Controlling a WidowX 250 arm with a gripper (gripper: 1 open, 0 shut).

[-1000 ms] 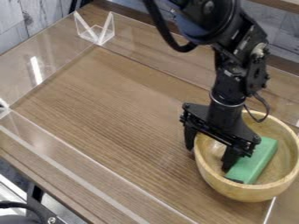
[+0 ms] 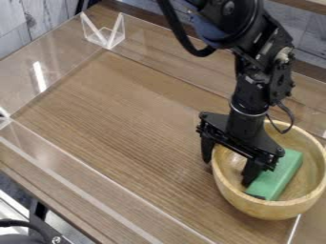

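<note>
My black gripper [image 2: 237, 143] reaches down into a cream-coloured bowl [image 2: 265, 206] at the lower right of the camera view, its fingers astride the bowl's left rim, one outside and one inside. A green rectangular object [image 2: 281, 172] lies in the right part of the bowl, beside the fingers. The fingertips are dark and partly overlap the bowl's contents, so what lies between them, and how far apart they are, is unclear.
The wooden table [image 2: 102, 119] is largely bare to the left of the bowl. A small clear acrylic V-shaped stand [image 2: 105, 30] stands at the far upper left. A ledge runs along the top right behind the arm.
</note>
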